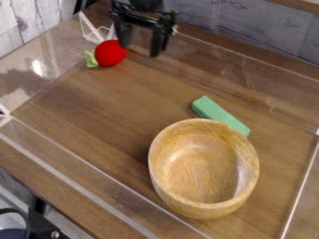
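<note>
My gripper is a blurred dark shape at the top, just right of and above a red round object with a small green piece beside it; whether it is open or shut is unclear. A green block lies at the right, just behind a large wooden bowl, which is empty.
A white wire-like item stands behind the red object, partly hidden. The wooden table is clear in the middle and left. A wall bounds the back, and the table ends at the lower left.
</note>
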